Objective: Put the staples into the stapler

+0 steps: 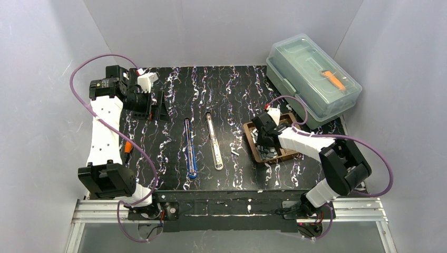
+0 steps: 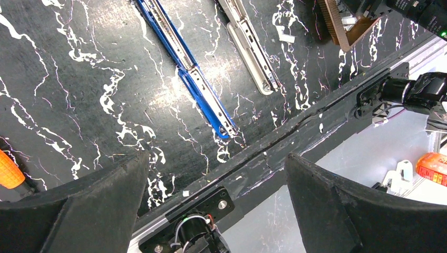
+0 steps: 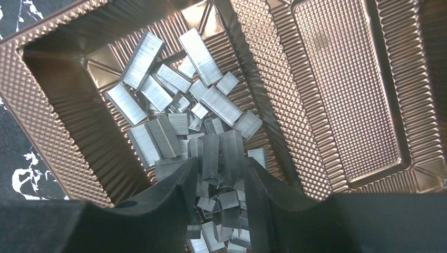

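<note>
A blue stapler [image 1: 191,150] and a white one [image 1: 214,142] lie spread flat, side by side mid-table; the left wrist view shows the blue stapler's metal channel [image 2: 203,84]. Silver staple strips [image 3: 158,92] are heaped in the left compartment of a brown tray [image 3: 50,126]. Down in that heap, my right gripper is part open, with a pair of upright strips [image 3: 211,158] between its fingertips; whether the fingers touch them I cannot tell. My left gripper is wide open and empty, held above the table's left side.
A small white piece [image 1: 234,151] rests between the white stapler and the tray. Behind the tray stands a green lidded box [image 1: 311,79] with an orange-handled object inside. An orange handle [image 2: 9,171] lies at the left. The table's back middle is clear.
</note>
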